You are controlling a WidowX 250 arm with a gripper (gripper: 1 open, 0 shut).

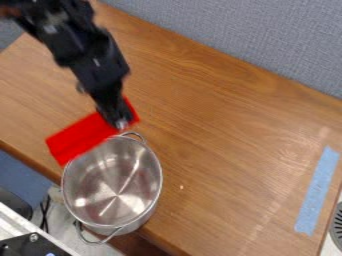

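Note:
A red block point(83, 135) is held by my black gripper point(110, 112), which is shut on it. The block sits just above and behind a steel pot point(112, 185) near the table's front left edge. The pot's inside is empty as far as it shows. The arm is blurred.
The wooden table point(234, 120) is mostly clear in the middle and right. A strip of blue tape point(315, 190) lies at the right, beside a white round object point(334, 230) at the edge. A grey wall runs along the back.

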